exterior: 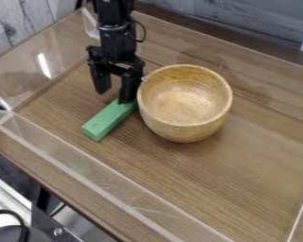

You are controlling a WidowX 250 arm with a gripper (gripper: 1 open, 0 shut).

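Note:
My black gripper [114, 81] hangs from the top centre, its fingers open and spread over the upper end of a green block [110, 118]. The block lies on the wooden table at an angle, next to a tan round bowl [184, 106]. The right finger is beside the bowl's left rim; whether it touches the block or bowl I cannot tell.
Bare wooden table [230, 189] fills the right and bottom. At the left edge are a clear plastic strip and black cables at the lower left. The area left of the block is clear.

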